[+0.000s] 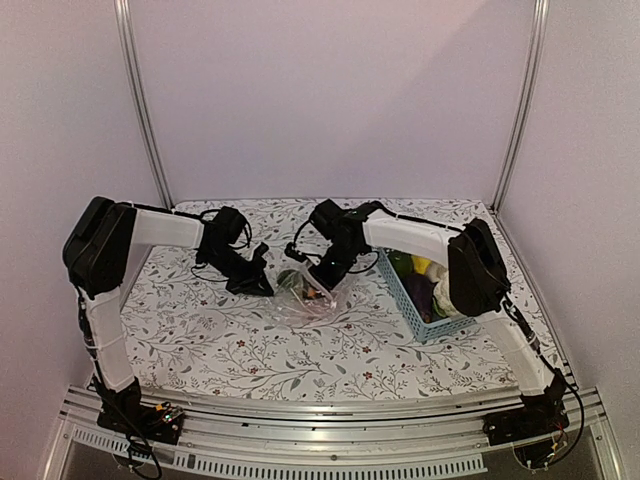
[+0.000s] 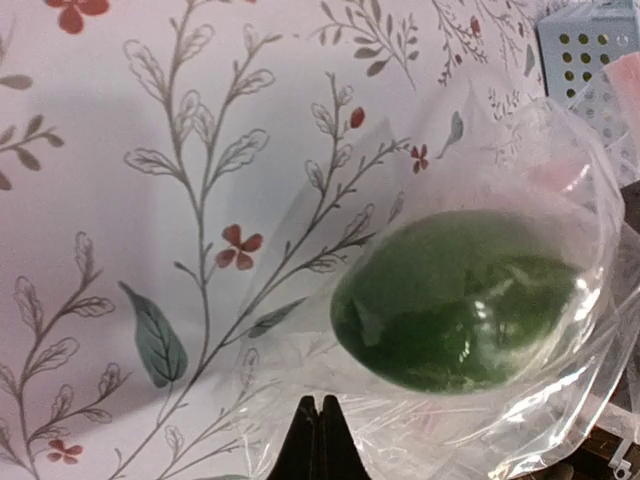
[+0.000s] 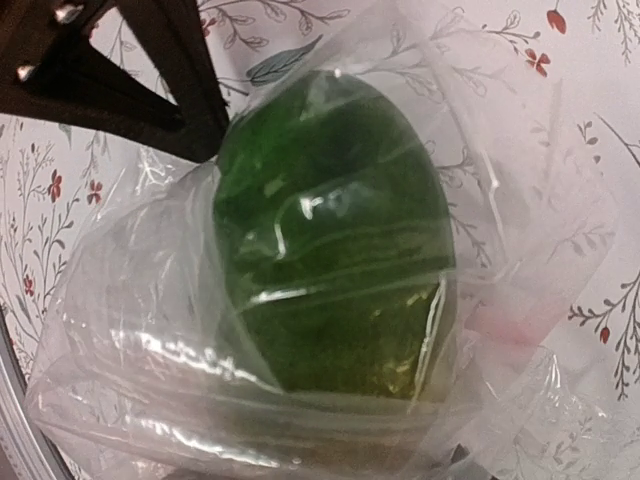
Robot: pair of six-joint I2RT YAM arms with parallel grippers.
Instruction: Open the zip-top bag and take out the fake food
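A clear plastic bag (image 1: 300, 312) lies mid-table between both grippers. Through its film shows a smooth green food piece, which the right wrist view also shows as a large green oval (image 3: 335, 220). A little orange is visible in the bag from above. My left gripper is shut at the bag's left edge, its tips over the film; whether film is pinched between them cannot be told. My right gripper (image 1: 318, 284) is over the bag's right part. Film and glare hide its fingertips, so how far its fingers stand apart does not show.
A light blue basket (image 1: 402, 300) with several food pieces stands to the right, partly under the right arm. The front and left of the patterned table (image 1: 200, 350) are clear.
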